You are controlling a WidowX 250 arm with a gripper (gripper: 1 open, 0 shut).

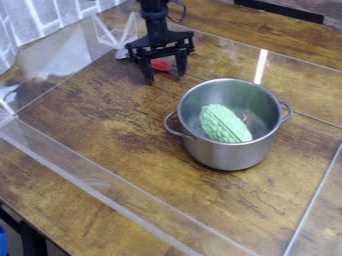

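My black gripper [163, 60] is at the top centre of the camera view, low over the wooden table, its two fingers apart. A small red object [163, 64] lies at the gripper, partly hidden by it; whether it is held I cannot tell. A steel pot [227, 150] stands at the right, with a pale green textured oblong item [222, 122] inside.
Clear plastic strips or walls border the wooden table [107, 130] at left, back and right. Bare table lies to the left of the pot and between it and the gripper.
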